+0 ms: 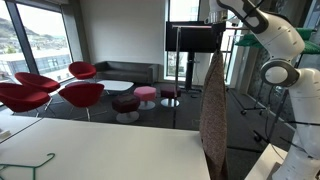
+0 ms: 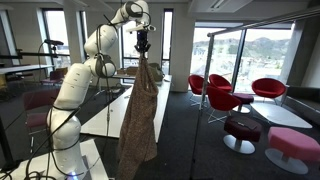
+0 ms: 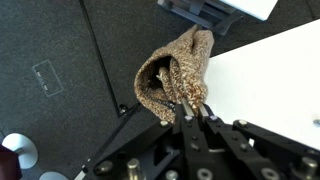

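Note:
A brown speckled cloth [image 2: 139, 118] hangs as one long drop from my gripper [image 2: 142, 52], which is raised high and shut on its top end. In exterior view 1 the cloth [image 1: 213, 115] falls past the right end of the white table. From the wrist, the cloth [image 3: 178, 68] shows as bunched folds running up to my gripper. The fingertips are partly hidden among the folds. On the table's left part lies a green hanger [image 1: 30, 165], well away from the gripper.
A thin dark pole [image 1: 177, 80] stands behind the table, left of the cloth. Red chairs [image 1: 82, 94] and round stools [image 1: 126, 103] fill the floor beyond. Most of the tabletop is bare.

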